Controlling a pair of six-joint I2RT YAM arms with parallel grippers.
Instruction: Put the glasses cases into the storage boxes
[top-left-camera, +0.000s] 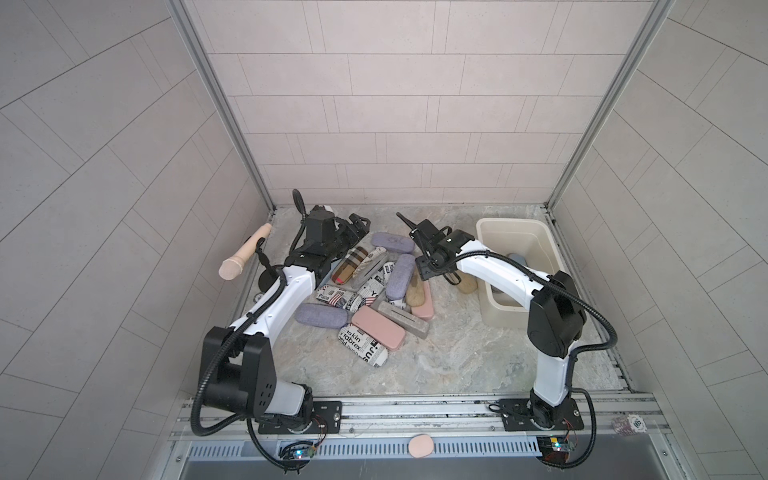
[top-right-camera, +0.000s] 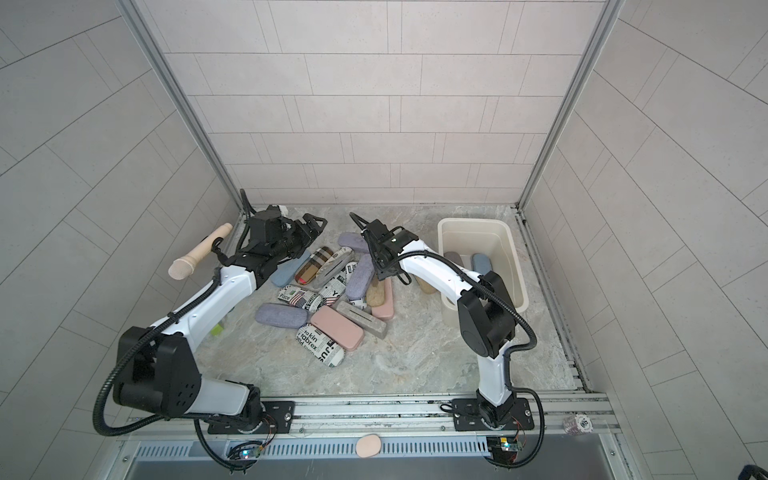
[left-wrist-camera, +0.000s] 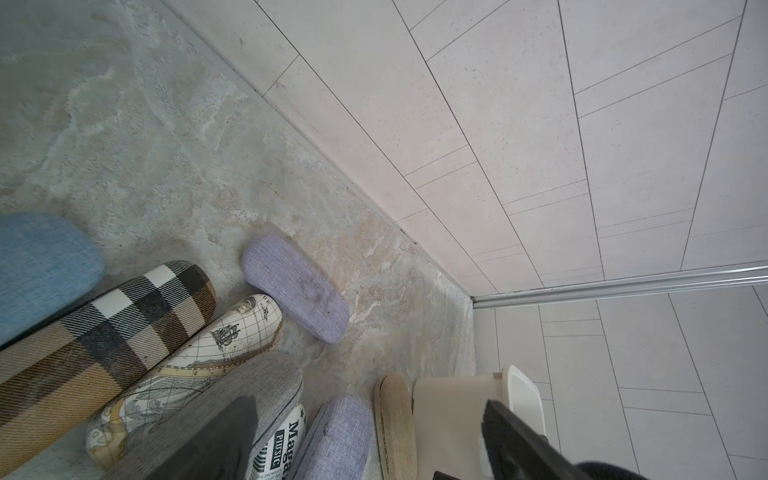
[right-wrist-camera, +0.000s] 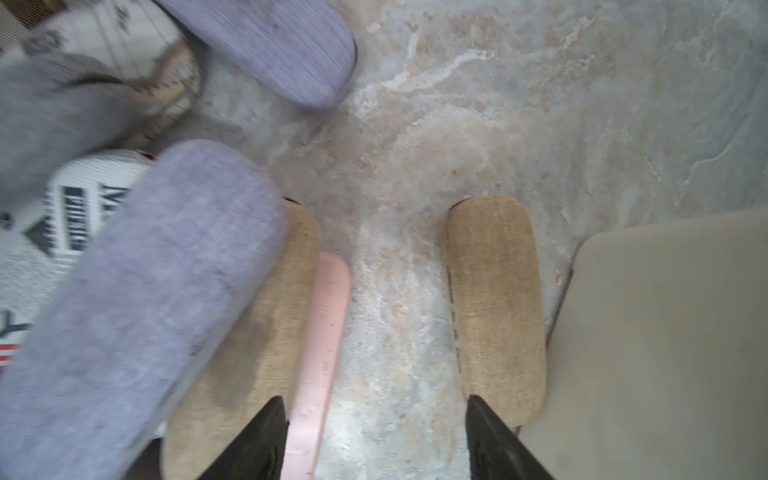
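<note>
A pile of glasses cases lies mid-table: a plaid one (left-wrist-camera: 144, 320), purple ones (right-wrist-camera: 144, 304), pink (top-left-camera: 377, 324), grey, tan and printed ones. The storage box (top-right-camera: 480, 228) stands at the right, with a few cases inside. My left gripper (top-left-camera: 357, 225) hangs raised over the pile's back left, fingers apart, nothing between them. My right gripper is above the tan and pink cases beside the box, its fingers apart over bare table and the pink case's edge. A lone tan case (right-wrist-camera: 496, 312) lies against the box wall.
Bare table (top-left-camera: 464, 360) shows at the front and along the back. Tiled walls enclose the sides and back. A pale cylindrical object (top-left-camera: 240, 260) stands out at the left wall.
</note>
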